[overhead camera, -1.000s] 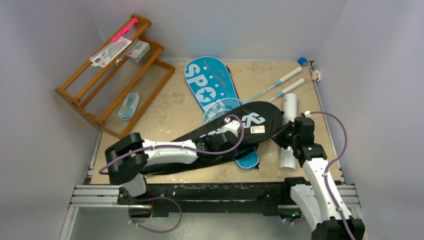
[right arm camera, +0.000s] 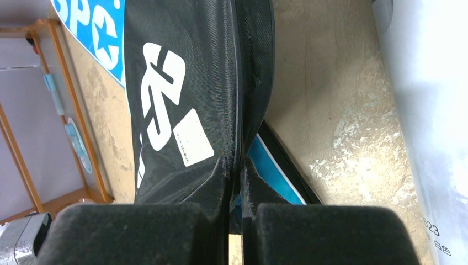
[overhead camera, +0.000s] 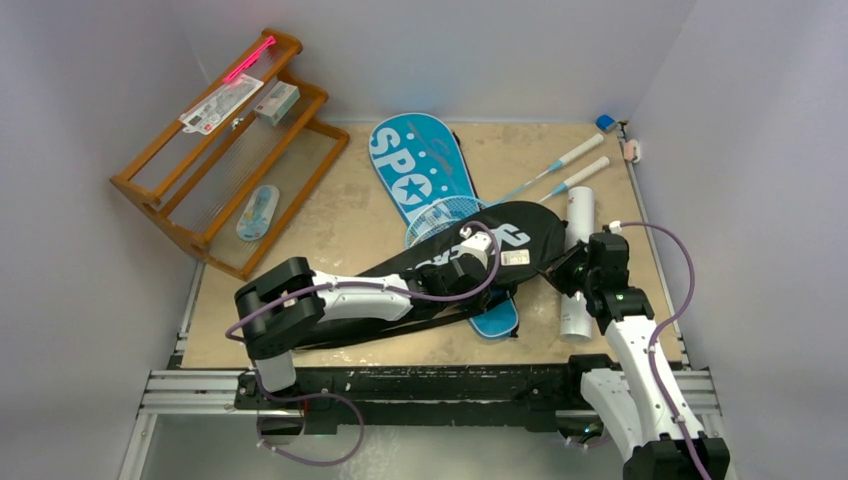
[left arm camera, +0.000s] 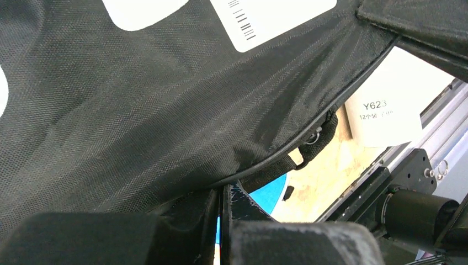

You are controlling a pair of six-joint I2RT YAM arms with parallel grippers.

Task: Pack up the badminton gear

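A black racket bag [overhead camera: 535,225] with white lettering lies slantwise across the table. My left gripper is shut at the bag's zip edge; its fingertips touch that edge, but nothing can be made out between them. At the bag's right end, my right gripper is shut on a fold of the black fabric. Behind the bag is a blue cover [overhead camera: 420,150] with white letters. Two rackets with white handles [overhead camera: 583,150] rest at the back; a strung head [overhead camera: 440,212] shows partly from behind the bag.
A white roll [overhead camera: 576,318] stands close to the right gripper. A blue rounded piece [overhead camera: 497,318] peeks out under the bag's front edge. The wooden rack [overhead camera: 325,160] takes up the back left. Bare table lies between rack and bag.
My left arm has moved rightward along the bag's front edge, toward the right gripper. The right arm and the bag's right end have stayed in place.
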